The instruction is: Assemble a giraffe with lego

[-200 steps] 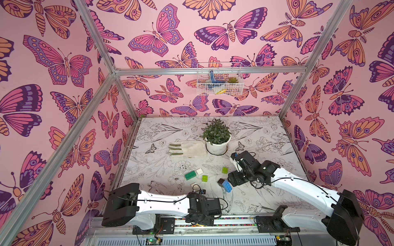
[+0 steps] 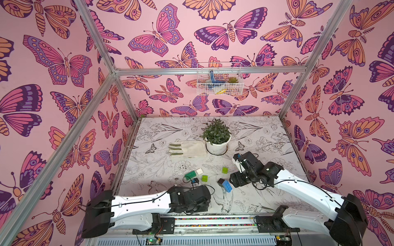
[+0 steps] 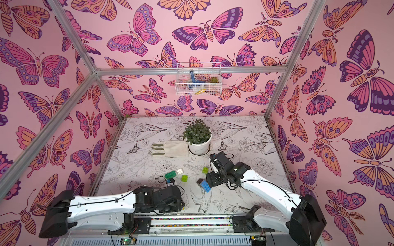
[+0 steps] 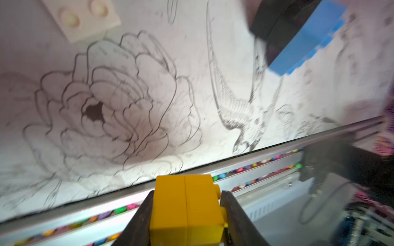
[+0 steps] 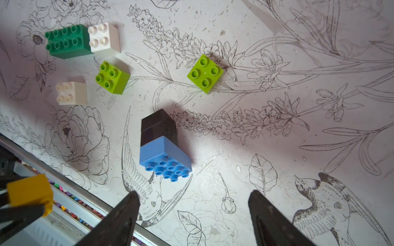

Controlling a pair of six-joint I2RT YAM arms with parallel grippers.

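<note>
A yellow brick piece sits in my left gripper, shut on it low over the front edge; it also shows at the right wrist view's lower left (image 5: 28, 190). My right gripper hangs part open over the table, nothing between its fingers. Below it a blue brick (image 5: 158, 149) is joined to black bricks (image 5: 154, 125). Behind lie a dark green brick (image 5: 67, 43), two white bricks (image 5: 102, 39) and two light green bricks (image 5: 205, 71).
A potted plant (image 2: 217, 143) and a cloth glove (image 2: 188, 149) occupy the back middle. The front rail holds coloured beads. The back corners and the table right of the bricks are clear.
My left arm has shifted back and to the left, further over the table, its gripper turned. My right arm has moved slightly to the right.
</note>
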